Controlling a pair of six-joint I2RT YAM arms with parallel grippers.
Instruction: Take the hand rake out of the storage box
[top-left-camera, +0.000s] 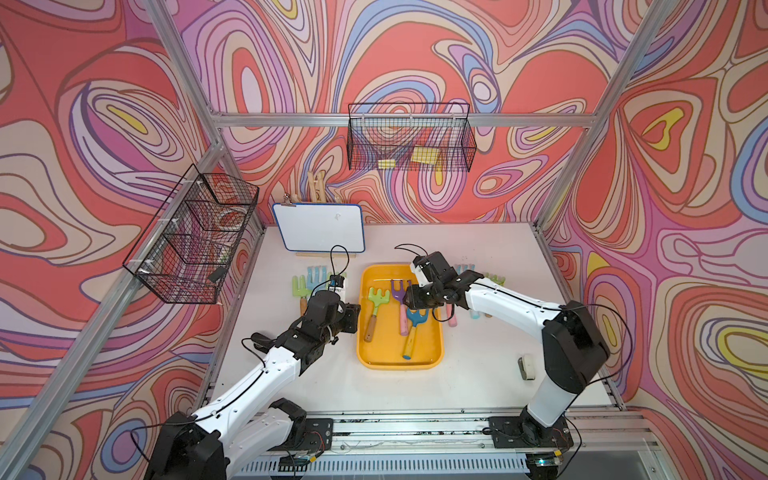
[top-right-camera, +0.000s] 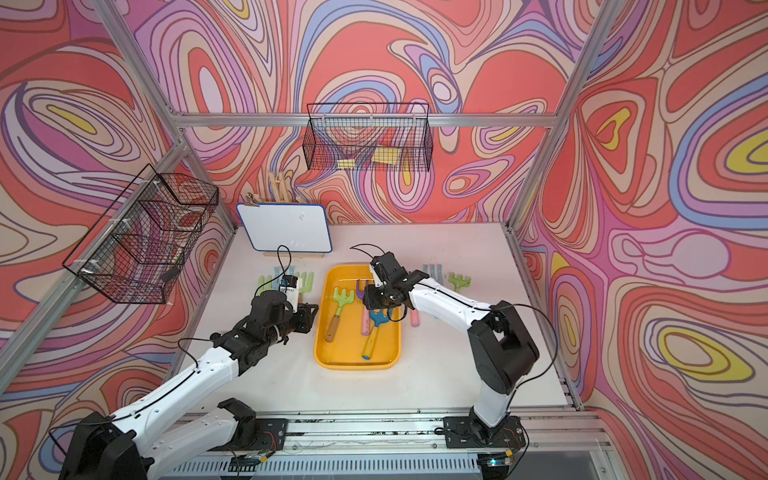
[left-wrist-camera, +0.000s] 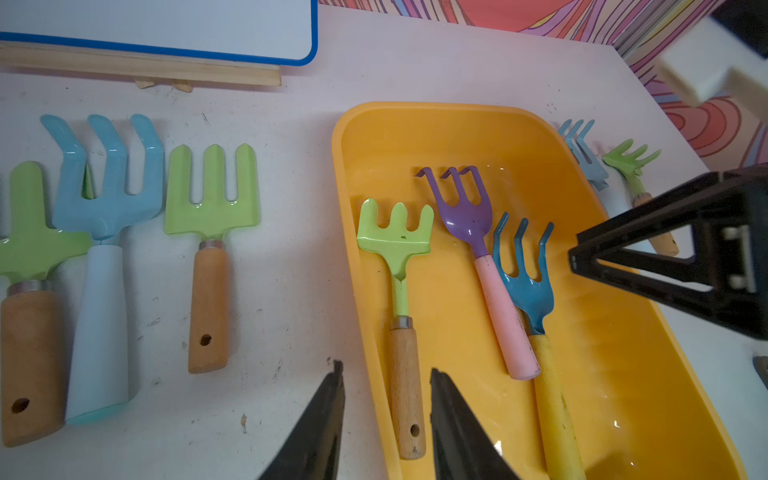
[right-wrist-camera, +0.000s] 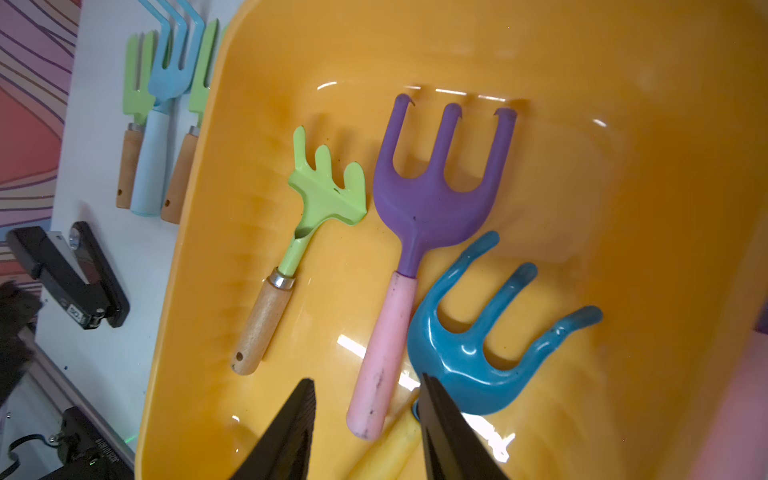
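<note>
An orange storage box holds three hand rakes: green with wooden handle, purple with pink handle, and blue with yellow handle. My right gripper is over the box, fingers apart with nothing between them, above the lower part of the pink handle. My left gripper hangs by the box's left rim, near the green rake's wooden handle, fingers apart and empty.
More rakes lie on the table left of the box, others to the right. A whiteboard stands at the back left. The table's front is fairly clear.
</note>
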